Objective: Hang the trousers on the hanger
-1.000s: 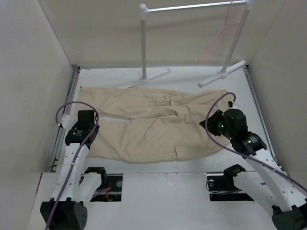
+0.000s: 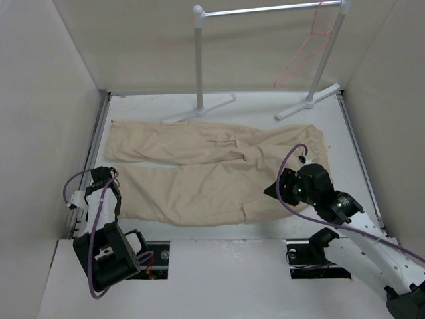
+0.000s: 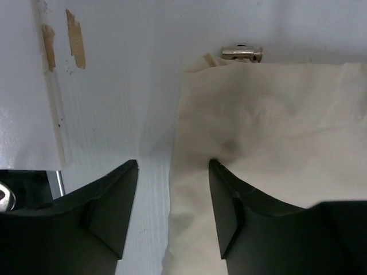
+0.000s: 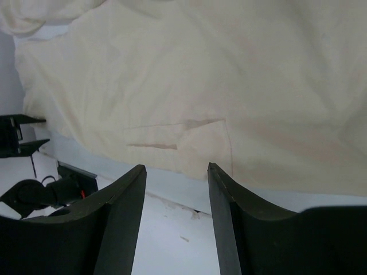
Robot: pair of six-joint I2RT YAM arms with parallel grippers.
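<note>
Beige trousers (image 2: 199,189) lie flat on the white table, legs pointing left and waist end at the right. My left gripper is open at the end of the nearer leg, one finger over the cloth and the other over bare table; whether it touches is unclear. A small metal toggle (image 3: 242,53) sits at the cloth's edge there. My right gripper, open and empty, hovers above the waist end near a pocket seam. The thin pink hanger (image 2: 312,40) hangs from the rack's rail (image 2: 272,8) at the back right.
White rack feet (image 2: 307,102) stand on the table behind the trousers. Side walls (image 2: 40,119) close in the table left and right, the left one close to my left arm. Along the front edge (image 2: 226,232) a strip of table is bare.
My left arm has swung left and toward the front, from above the leg to its outer end. My right gripper has moved slightly left and toward the front. The trousers look unchanged.
</note>
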